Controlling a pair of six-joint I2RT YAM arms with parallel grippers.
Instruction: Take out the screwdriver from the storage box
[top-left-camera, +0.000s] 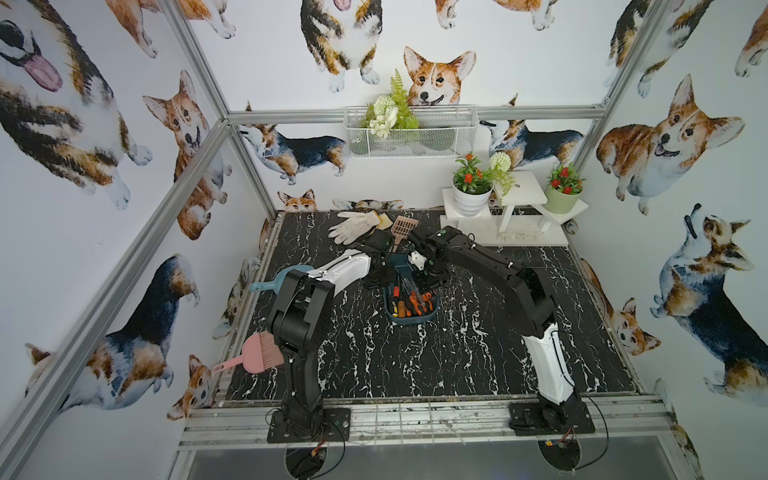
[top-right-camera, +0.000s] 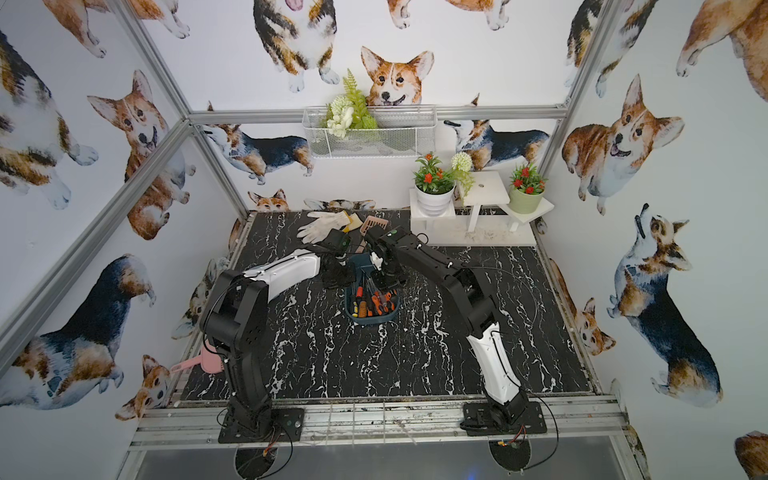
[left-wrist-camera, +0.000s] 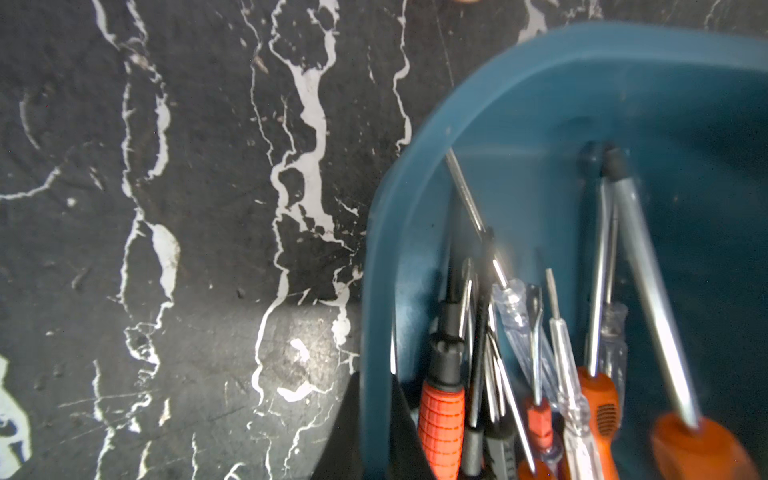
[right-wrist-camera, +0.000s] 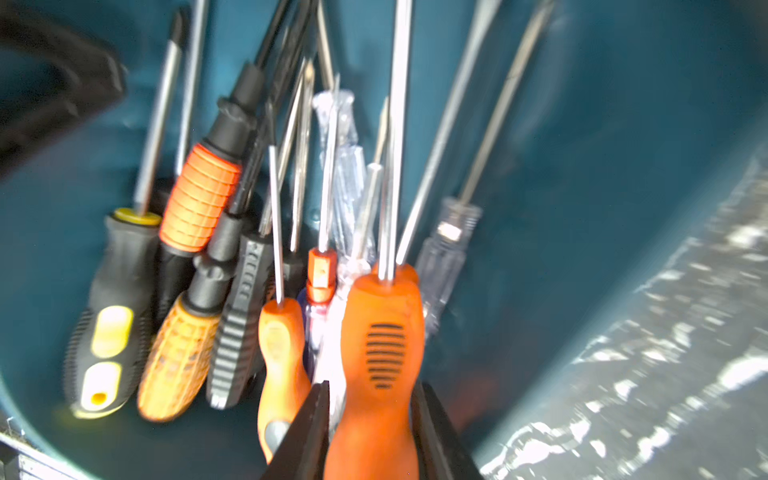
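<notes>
The orange-handled screwdriver (right-wrist-camera: 382, 336) sits between the fingers of my right gripper, which is shut on its handle. In the left wrist view its blurred steel shaft (left-wrist-camera: 657, 296) tilts across the blue storage box (left-wrist-camera: 382, 240), standing nearer the camera than the other tools. My left gripper straddles the box's side rim, one dark finger inside and one outside, shut on it. Below the held screwdriver, several others lie in the box: a black-and-yellow handle (right-wrist-camera: 116, 312), a red-orange ribbed one (right-wrist-camera: 200, 196) and a small orange one (right-wrist-camera: 281, 360).
Behind the box lie white gloves (top-left-camera: 352, 228) and a brown slotted spatula (top-left-camera: 404, 226). To the left are a blue dustpan (top-left-camera: 289, 277) and a pink brush (top-left-camera: 260, 353). Potted flowers (top-left-camera: 472, 188) stand at the back right. The front table is clear.
</notes>
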